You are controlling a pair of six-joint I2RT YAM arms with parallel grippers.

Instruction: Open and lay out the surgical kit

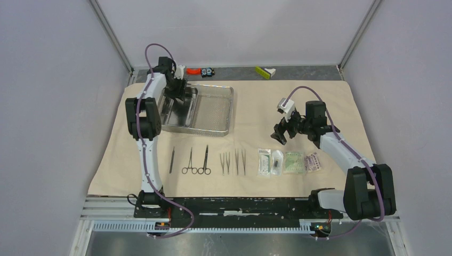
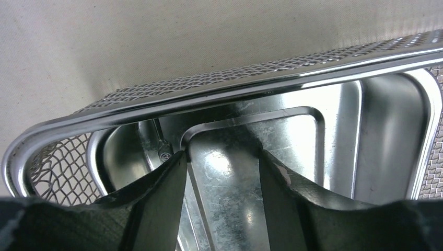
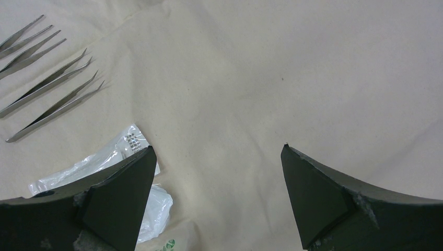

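Note:
A mesh basket [image 1: 230, 106] holds a steel tray [image 1: 178, 114] in its left part. My left gripper reaches down over that tray, fingers part open; a slim metal instrument [image 2: 165, 156] lies along the tray beside the left finger. My right gripper hangs open above the cloth, nothing between its fingers. Laid in a row on the cloth are a thin instrument [image 1: 172, 160], scissor-like tools [image 1: 206, 160], several tweezers [image 3: 47, 86] and several packets [image 1: 293, 162].
The cloth's middle right [image 1: 256, 106] is clear. Small coloured objects [image 1: 208, 71] lie on the grey strip along the back. Pale walls stand at both sides.

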